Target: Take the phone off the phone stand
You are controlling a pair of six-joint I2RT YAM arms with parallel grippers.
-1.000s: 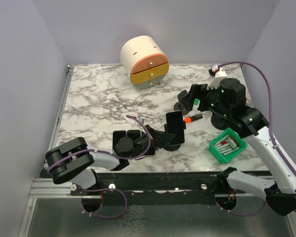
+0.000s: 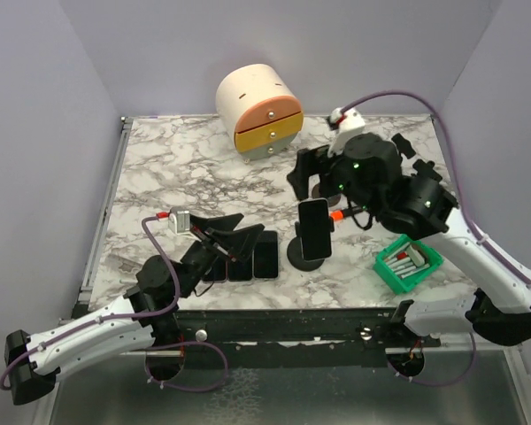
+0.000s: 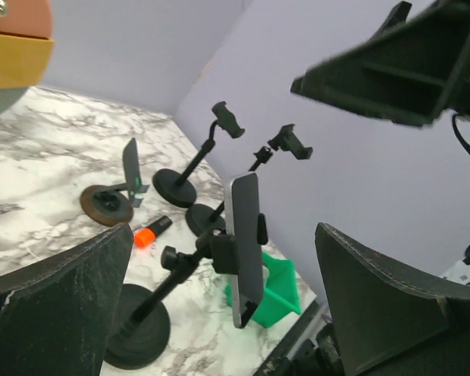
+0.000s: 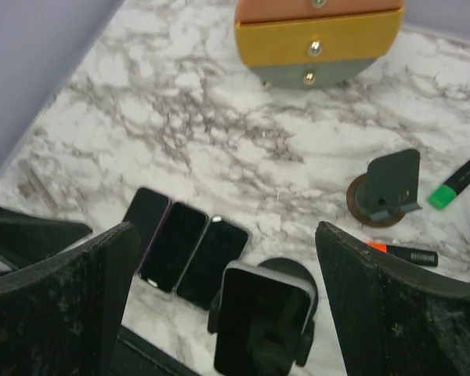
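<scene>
A black-screened phone (image 2: 315, 228) rests upright in a stand whose round black base (image 3: 137, 345) is on the marble table; it shows silver edge-on in the left wrist view and from above in the right wrist view (image 4: 258, 321). My open left gripper (image 2: 236, 228) is left of the phone, fingers apart, empty. My open right gripper (image 2: 310, 173) is above and behind the phone, also empty; the phone shows between and beyond its fingers in its wrist view.
Three black phones (image 2: 265, 255) lie left of the stand. A green basket (image 2: 407, 288) is at right; other stands (image 3: 176, 188) and markers (image 3: 145, 237) are behind. A drawer cabinet (image 2: 252, 97) stands at the back. The left-back table is clear.
My left gripper has drawn leftward and back from beside the phone. My right gripper has moved left to above the phone's upper end. The phone has not visibly moved.
</scene>
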